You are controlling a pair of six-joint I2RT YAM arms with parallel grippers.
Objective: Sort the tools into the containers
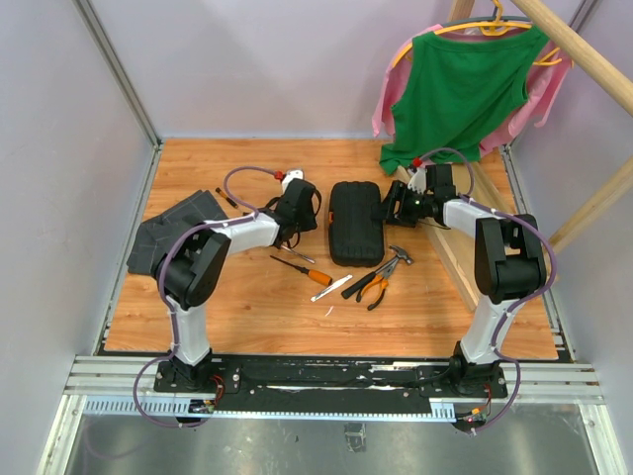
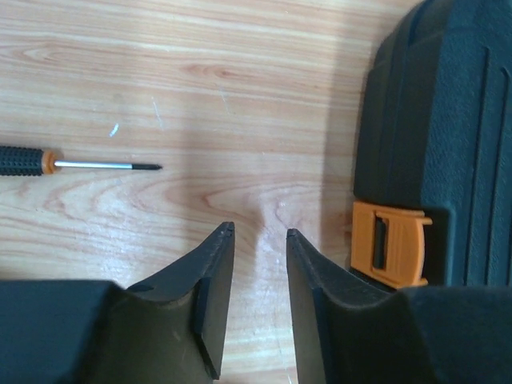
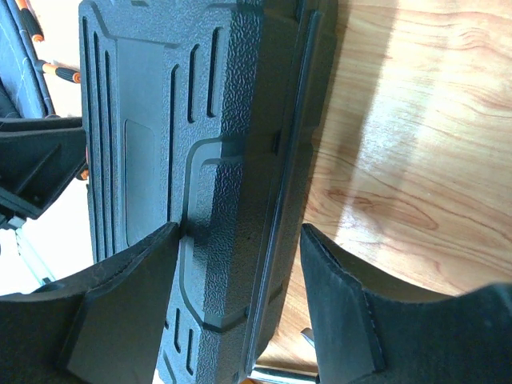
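A closed black case (image 1: 356, 224) lies upright lengthwise at mid-table. My left gripper stands to its left, fingers apart and nothing between them; an orange latch (image 2: 388, 244) on the case's side shows to the right. From the other side, my right gripper has parted fingers straddling the case's long edge; whether they touch it I cannot tell. In front of the case lie a hammer (image 1: 362, 281), orange pliers (image 1: 377, 286), a white-handled tool (image 1: 331, 288) and an orange screwdriver (image 1: 318, 277). A small screwdriver (image 2: 28, 161) lies farther left.
A dark folded pouch (image 1: 173, 234) rests at the table's left. On the right, a wooden rack (image 1: 457, 259) with a green top (image 1: 460, 94) hanging from it stands close to my right arm. The front of the table is mostly clear.
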